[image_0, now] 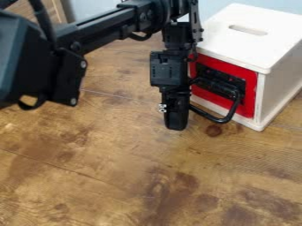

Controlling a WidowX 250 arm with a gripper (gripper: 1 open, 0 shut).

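My gripper (pixel 175 115) hangs from the black arm, pointing down close above the wooden floor, shut with nothing visible between its fingers. It is just in front of a white wooden box (pixel 268 53) at the right, which has a red-bordered front (pixel 245 108) with a dark panel inside. A black handle loops out in front of that panel. The gripper and arm hide part of the box's front.
The wooden surface (pixel 106 177) is clear in front and to the left. A pale wall (pixel 106 7) runs along the back.
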